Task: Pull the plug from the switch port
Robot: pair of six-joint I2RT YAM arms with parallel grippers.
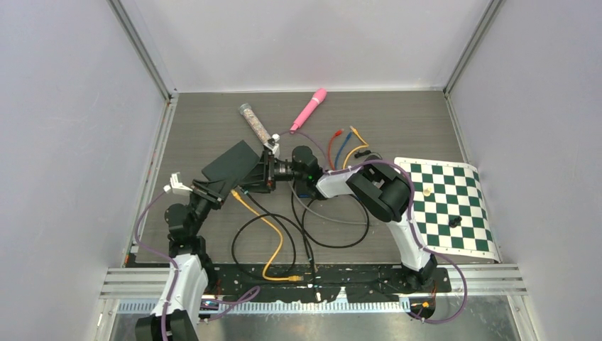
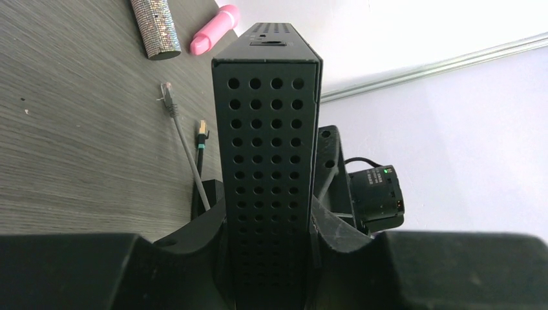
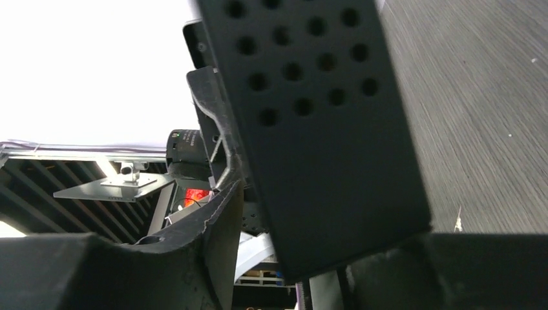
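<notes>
A dark metal box with rows of holes (image 1: pixel 227 160) (image 2: pixel 265 129) (image 3: pixel 323 148) is held off the table by my left gripper (image 1: pixel 220 192), shut on it. My right gripper (image 1: pixel 259 177) is at the box's right side; in the right wrist view the box fills the middle, between or just above the fingers. Whether it grips the box I cannot tell. Loose cable ends show beyond the box in the left wrist view: a grey plug (image 2: pixel 168 97) and a black plug (image 2: pixel 202 132). No port with a plug in it is clearly visible.
A glittery tube (image 1: pixel 255 124) and a pink microphone (image 1: pixel 309 106) lie at the back. Yellow (image 1: pixel 277 249) and black cables loop across the front. A checkered board (image 1: pixel 444 206) is at the right, short coloured cables at the back right.
</notes>
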